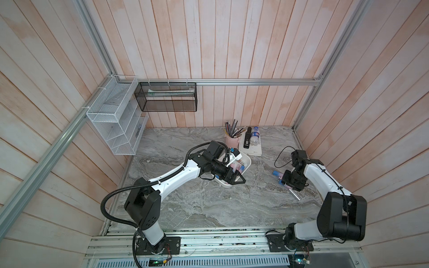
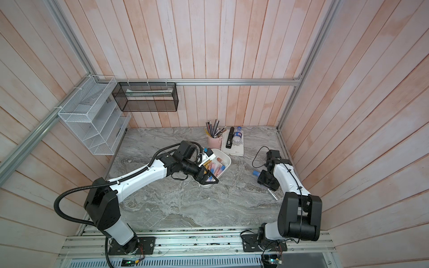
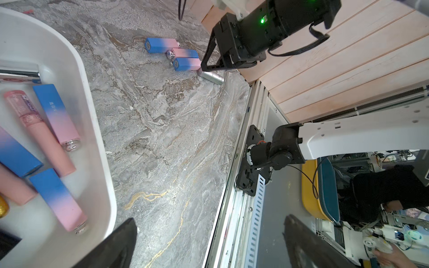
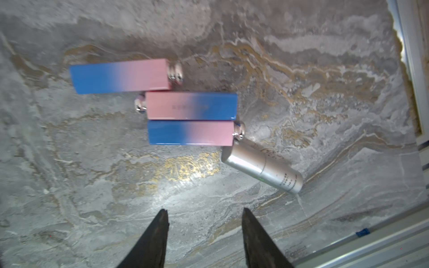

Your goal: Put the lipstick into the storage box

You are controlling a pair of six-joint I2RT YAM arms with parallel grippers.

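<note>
Three blue-pink lipstick boxes, one of them the middle box (image 4: 191, 105), lie side by side on the right of the marble worktop, with a silver tube (image 4: 261, 165) angled off their end. My right gripper is low over them, its fingers apart with nothing between. The white storage box (image 3: 96, 134), holding several lipsticks and tubes, stands in the centre under my left gripper, which is open and empty above the box's right rim.
A pink pen cup (image 2: 214, 142) and a white tray (image 2: 234, 151) with a bottle and a black item stand at the back. Wire shelves (image 1: 111, 134) hang left. The worktop's front centre is clear.
</note>
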